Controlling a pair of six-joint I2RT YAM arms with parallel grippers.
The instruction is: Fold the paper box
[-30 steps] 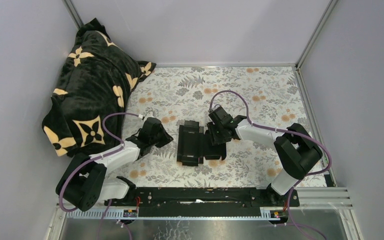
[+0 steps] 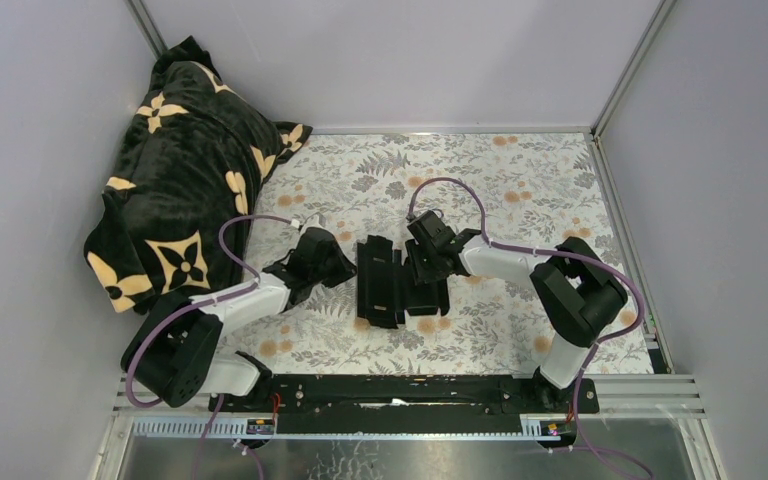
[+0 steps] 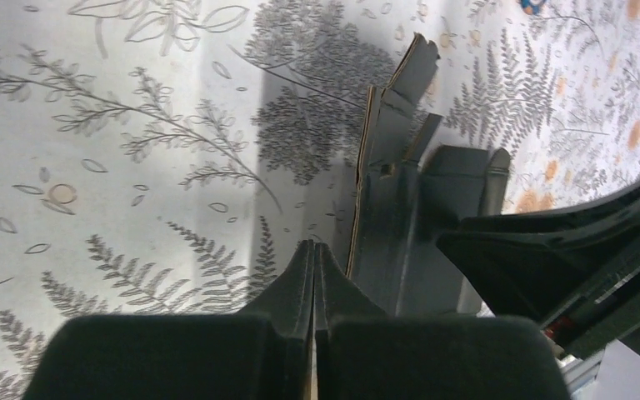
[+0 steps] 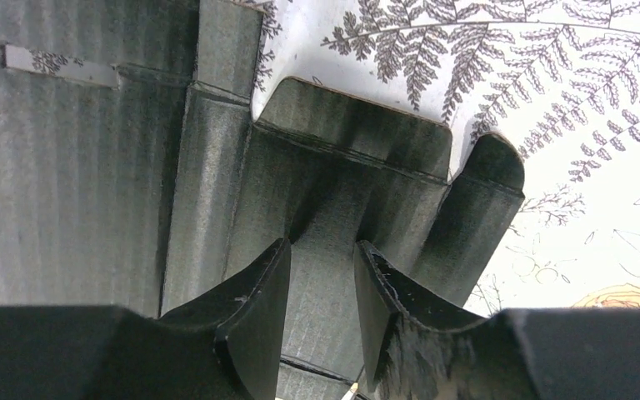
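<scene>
The black cardboard box (image 2: 382, 285) lies partly folded at the table's middle, its left wall (image 3: 375, 192) standing up. On its right is the flat lid panel (image 4: 333, 208) with an end flap (image 4: 358, 125) and a narrow side flap (image 4: 479, 200). My left gripper (image 2: 353, 270) is shut just left of the box, nothing showing between its fingers. Over the lid panel, my right gripper has its fingertips at the cardboard, a gap between them. Whether any cardboard is pinched there I cannot tell.
A dark patterned blanket (image 2: 175, 180) is heaped at the left rear. The flowered tablecloth (image 2: 500, 170) is bare behind the box and to its right. Walls enclose the back and sides.
The right gripper has moved slightly left. The box has shifted left at its right side and now looks tilted, its left wall steeper. My left gripper has come a little right, closer to it.
</scene>
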